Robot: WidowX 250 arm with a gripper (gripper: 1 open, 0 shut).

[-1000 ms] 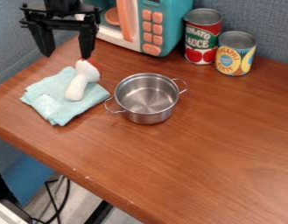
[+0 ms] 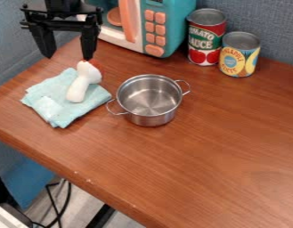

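My black gripper (image 2: 68, 40) hangs at the top left, its two fingers spread wide open with nothing between them. Below it a white toy with a red tip (image 2: 81, 83) lies on a folded light-blue cloth (image 2: 51, 100). A steel pot (image 2: 149, 104) with two handles stands to the right of the cloth.
A teal toy microwave (image 2: 166, 31) stands at the back. A tomato sauce can (image 2: 206, 40) and a yellow-label can (image 2: 238, 59) are at the back right. The right and front of the wooden table (image 2: 214, 160) are clear; its left edge drops to the floor.
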